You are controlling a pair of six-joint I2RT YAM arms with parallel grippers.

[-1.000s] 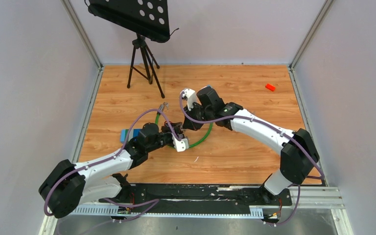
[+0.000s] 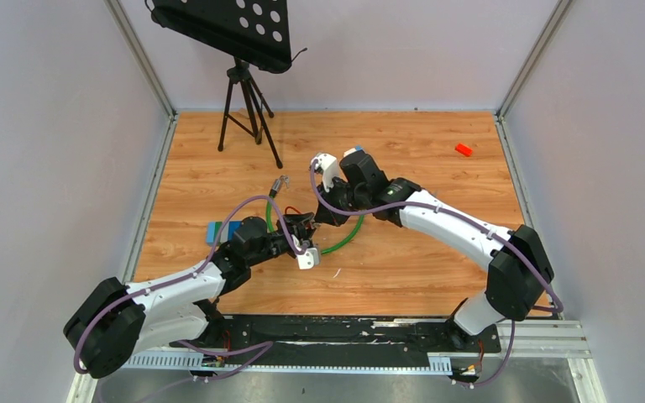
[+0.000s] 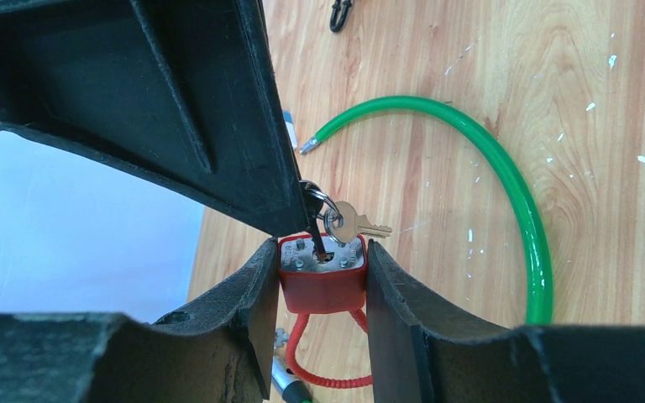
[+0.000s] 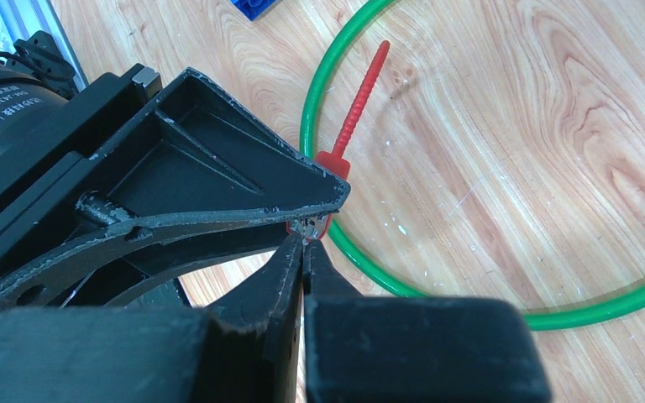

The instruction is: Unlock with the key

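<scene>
My left gripper is shut on a red padlock (image 3: 323, 290), with its metal keyhole face turned toward my right gripper. The right gripper's fingers come down from the upper left in the left wrist view, shut, their tip just over the keyhole. A narrow key (image 3: 320, 245) runs from that tip to the keyhole; how deep it sits cannot be seen. A ring beside the tip carries a second, brass key (image 3: 350, 223), hanging free. In the right wrist view the padlock's metal face (image 4: 309, 227) is partly covered by the left gripper's finger (image 4: 243, 180).
A green hose (image 3: 516, 189) curves across the wooden table (image 2: 420, 269) under the grippers. A red cable tie-like loop (image 3: 332, 382) hangs below the padlock. A blue block (image 2: 218, 232), a red block (image 2: 464, 149) and a black stand (image 2: 252, 105) are clear of both arms.
The left gripper has shifted slightly toward the front in the top view, with a small turn, bringing the padlock along. My right arm has moved only a little to the right.
</scene>
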